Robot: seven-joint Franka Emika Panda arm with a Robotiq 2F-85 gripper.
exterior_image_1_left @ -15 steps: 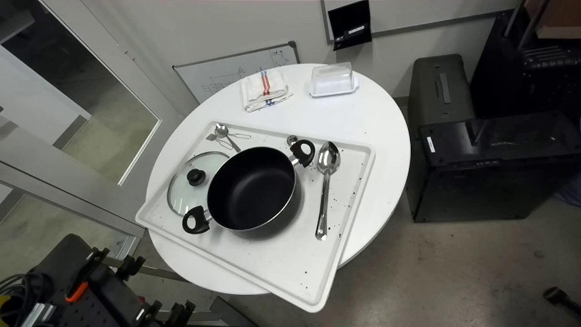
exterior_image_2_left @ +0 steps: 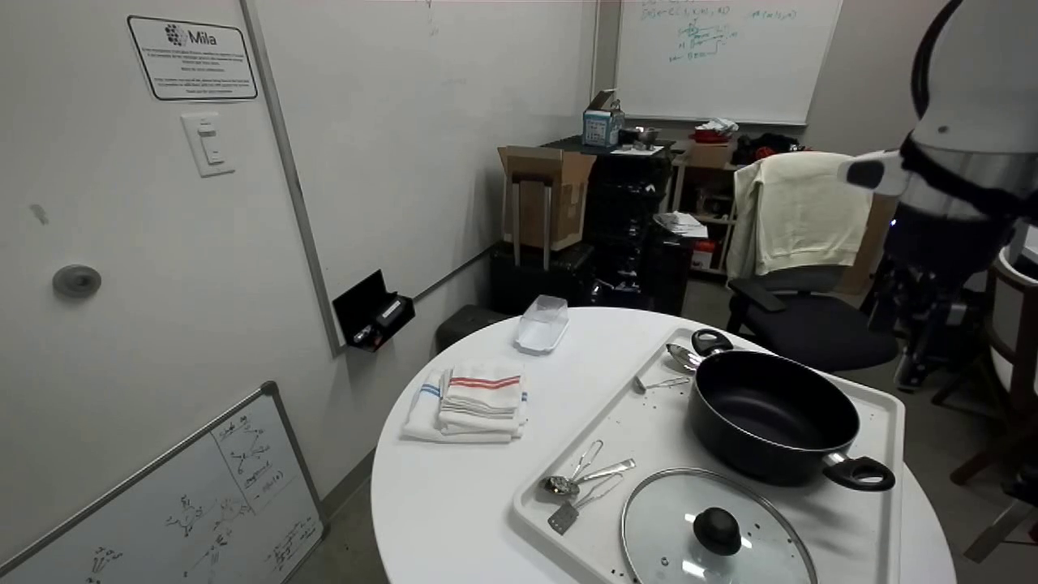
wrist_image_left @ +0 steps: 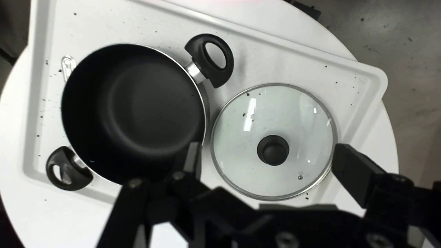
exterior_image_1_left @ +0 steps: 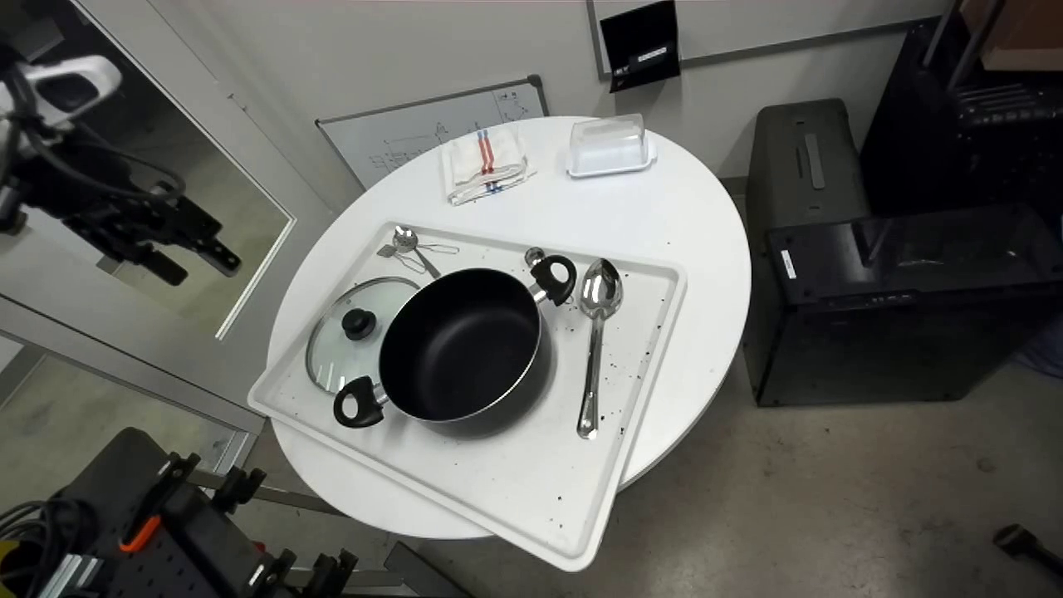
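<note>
My gripper [exterior_image_1_left: 204,267] is at the upper left in exterior view 1, clear of the table and open with nothing in its fingers. In the wrist view its fingers [wrist_image_left: 356,173] stand wide apart, with the glass lid [wrist_image_left: 242,165] showing between and beyond them. The lid has a black knob [wrist_image_left: 273,150] and lies flat on the white tray [exterior_image_1_left: 468,498]. Right beside it sits a black pot [exterior_image_1_left: 463,344] with two looped handles, empty as far as I see. A large metal spoon [exterior_image_1_left: 592,369] rests on the tray at the pot's other side.
Small utensils [exterior_image_2_left: 584,483] lie in a tray corner. Behind the tray on the round white table are folded towels [exterior_image_2_left: 477,404] and a clear-lidded butter dish [exterior_image_1_left: 609,146]. Bare tray shows in front of the pot.
My arm and gripper have come into exterior view 1 from the left edge. The pot, lid, spoon and tray have not moved.
</note>
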